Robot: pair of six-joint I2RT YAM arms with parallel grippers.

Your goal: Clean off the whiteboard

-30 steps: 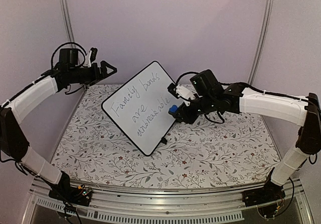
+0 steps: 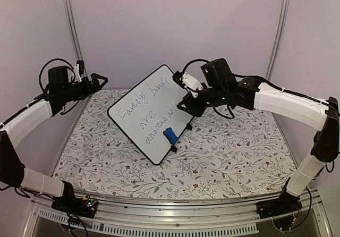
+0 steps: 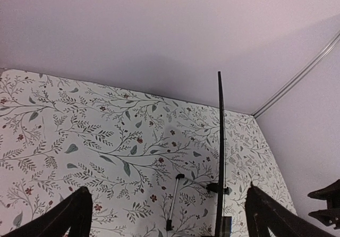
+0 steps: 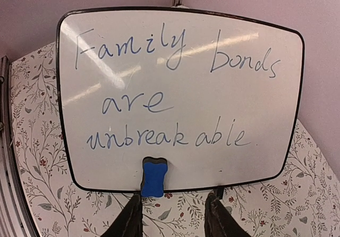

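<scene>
The tilted whiteboard (image 2: 139, 99) (image 4: 180, 77) carries blue writing, "Family bonds are unbreakable". A blue eraser (image 2: 171, 136) (image 4: 154, 177) shows over its bottom edge, below "unbreakable". My right gripper (image 2: 186, 104) hangs by the board's right side, fingers apart with nothing between them; in its wrist view the eraser is beyond the left finger. My left gripper (image 2: 98, 82) stands open and empty left of the board, which appears edge-on in the left wrist view.
The floral table surface (image 2: 234, 157) is clear in front of and beside the board. Pale walls (image 2: 164, 35) enclose the back and sides, and a metal rail (image 2: 175, 210) runs along the front edge.
The blue eraser has left my right gripper and moved down and left to the board's lower edge. The right arm has risen slightly; the left arm has drawn back leftward.
</scene>
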